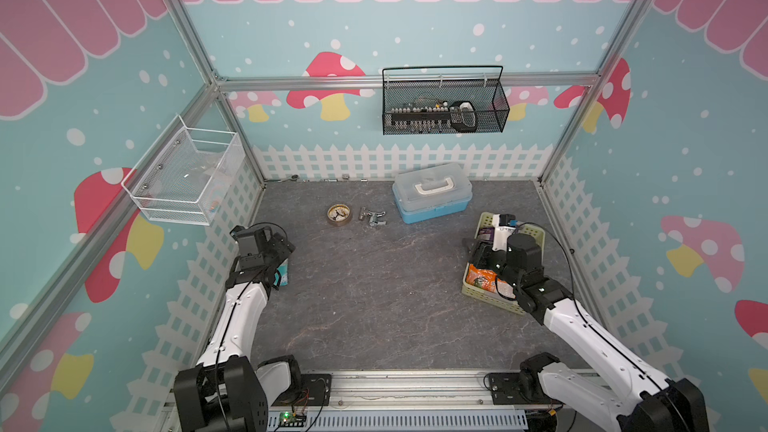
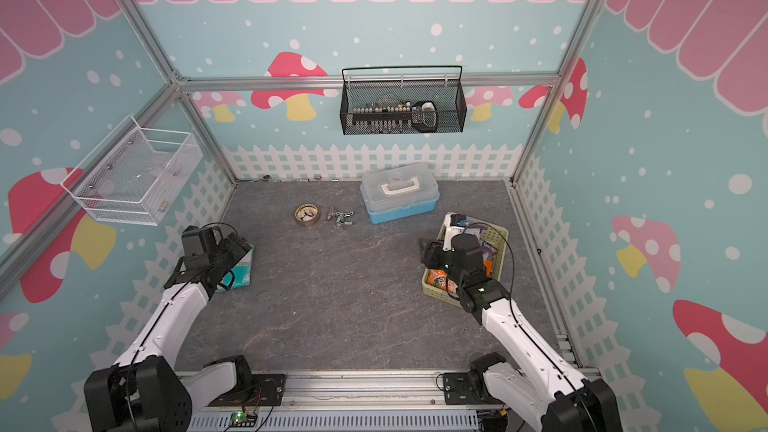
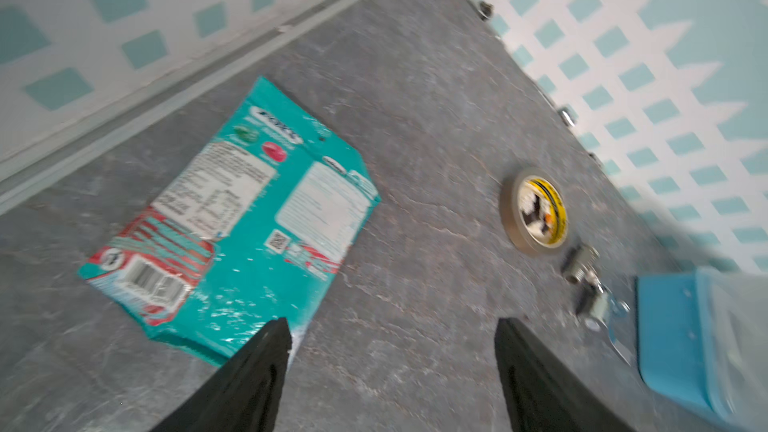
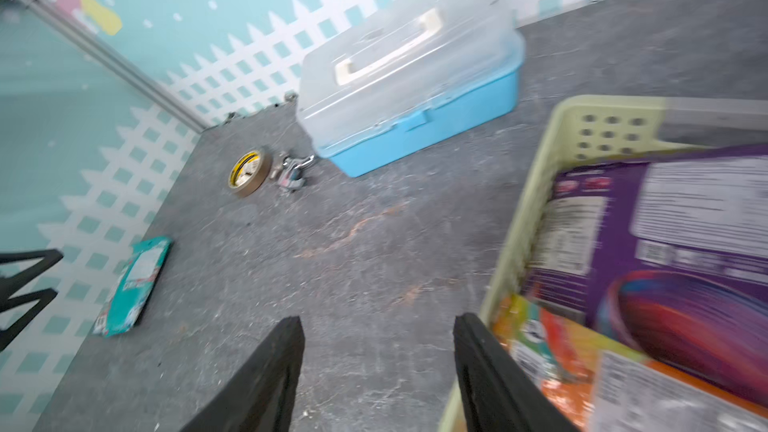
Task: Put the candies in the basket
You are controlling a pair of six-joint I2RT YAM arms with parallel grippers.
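A teal candy bag [image 3: 232, 224] lies on the floor at the left, partly under my left gripper [image 1: 281, 249], whose open fingers hang over it with nothing between them. The light green basket [image 1: 484, 296] at the right holds orange [image 1: 481, 278] and purple [image 4: 704, 216] candy bags. My right gripper [image 2: 428, 249] stands open above the basket's left rim, nothing between its fingers, hiding part of the contents from the top views.
A blue toolbox [image 1: 432, 204] stands at the back, with a tape roll [image 1: 339, 221] and small metal parts [image 1: 373, 217] left of it. Wire baskets [image 1: 445, 124] hang on the walls. The middle floor is clear.
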